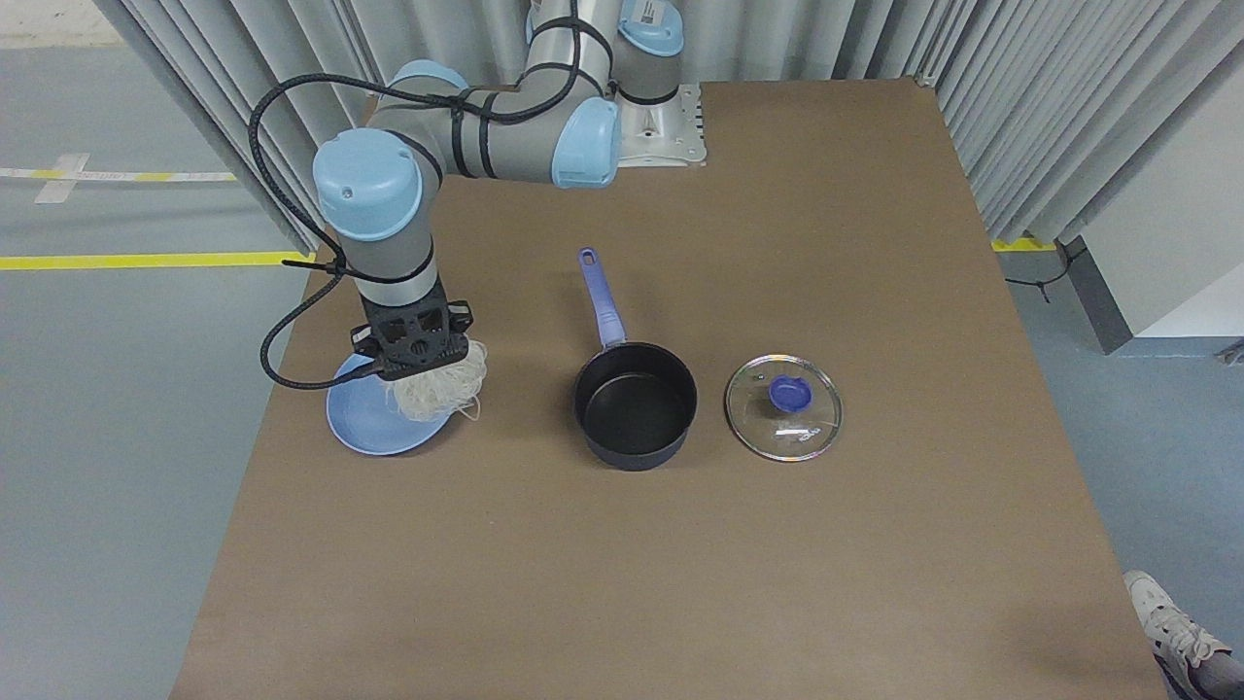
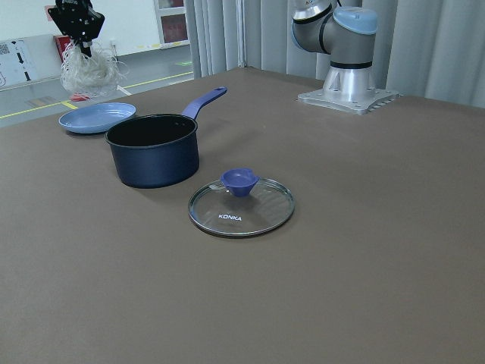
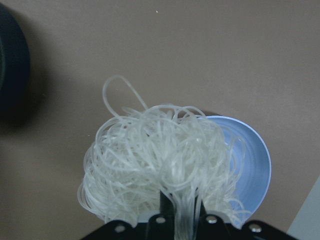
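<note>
A tangled bundle of white noodle-like strands (image 1: 437,385) (image 2: 91,72) (image 3: 150,155) hangs from my gripper, whose fingers are shut on it, raised above the blue plate (image 1: 370,420) (image 2: 97,123) (image 3: 247,165). To the plate's right stands a black saucepan (image 1: 636,414) (image 2: 154,155) with a blue handle (image 1: 601,292), empty where its inside shows in the front view. A glass lid (image 1: 781,426) (image 2: 239,216) with a blue knob lies on the table at the pan's right.
The brown table (image 1: 653,572) is clear at the front and far right. The arm's base (image 1: 665,128) is at the back edge, with grey curtains behind. A person's shoe (image 1: 1166,618) shows on the floor at the lower right.
</note>
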